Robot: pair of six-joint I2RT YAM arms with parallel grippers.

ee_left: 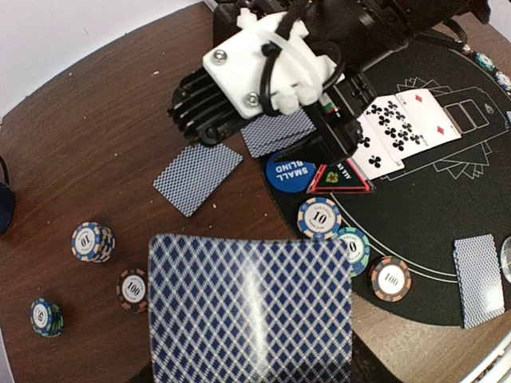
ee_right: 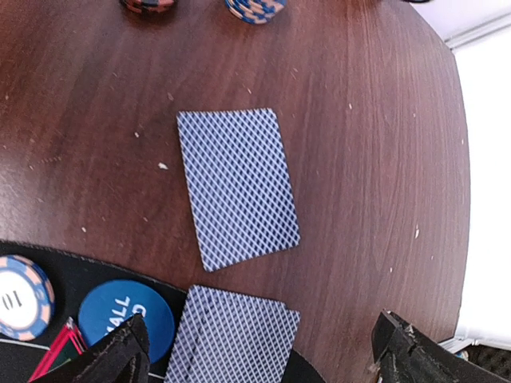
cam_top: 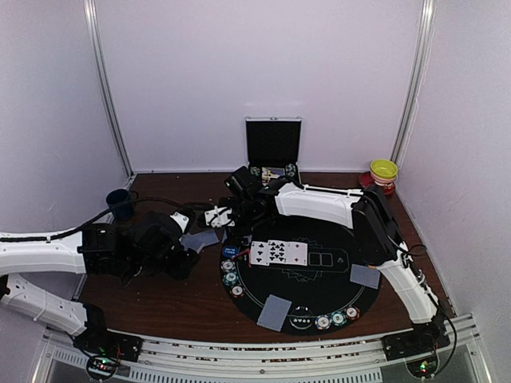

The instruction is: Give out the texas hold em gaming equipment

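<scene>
A blue-patterned card deck [ee_left: 251, 307] fills the bottom of the left wrist view, with my left gripper [cam_top: 188, 243] shut on it, left of the black poker mat [cam_top: 343, 299]. My right gripper hangs open above the table, a finger [ee_right: 399, 351] on each side and nothing between. Below it, one face-down card [ee_right: 238, 187] lies on the bare wood. Slightly offset face-down cards [ee_right: 231, 339] rest at the mat's edge, beside the blue small blind button [ee_right: 128, 315]. Face-up cards [cam_top: 278, 253] lie in a row on the mat.
Loose chip stacks [ee_left: 93, 242] stand on the wood at left. Chips [ee_left: 319, 217] line the mat's edge near a red-edged all-in triangle [ee_left: 342, 179]. An open case [cam_top: 273, 142] stands at the back, bowls [cam_top: 383, 169] at back right. A blue mug [cam_top: 120, 204] is at left.
</scene>
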